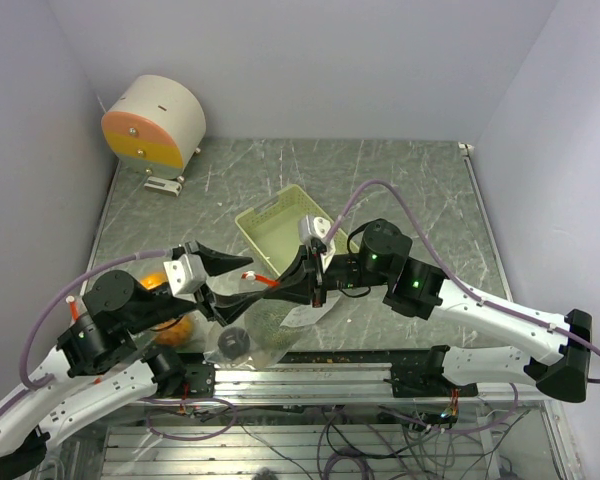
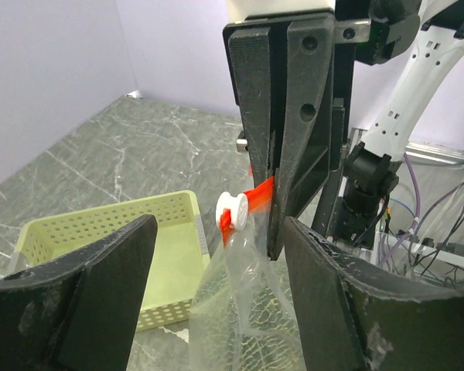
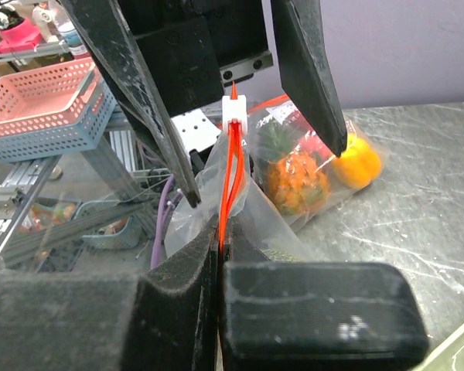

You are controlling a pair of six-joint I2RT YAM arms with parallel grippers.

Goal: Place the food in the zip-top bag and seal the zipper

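Note:
A clear zip top bag (image 1: 270, 328) hangs at the table's front, its red zipper strip (image 2: 260, 195) gripped at one end by my right gripper (image 1: 272, 290). On that strip sits a white slider (image 2: 232, 209), near the strip's left end. My left gripper (image 1: 230, 284) faces the slider with parted fingers (image 2: 116, 267); in the left wrist view the slider shows beyond the gap, and nothing is held. In the right wrist view the strip (image 3: 230, 185) runs from the slider down into the closed right fingers (image 3: 317, 309). A dark round item and greenish contents show through the bag from above.
A pale green basket (image 1: 277, 232) stands just behind the grippers. Another bag with a toy pineapple (image 3: 295, 183) and an orange fruit (image 3: 357, 163) lies at the left. A rounded cabinet (image 1: 156, 122) occupies the back left; the table's right rear is clear.

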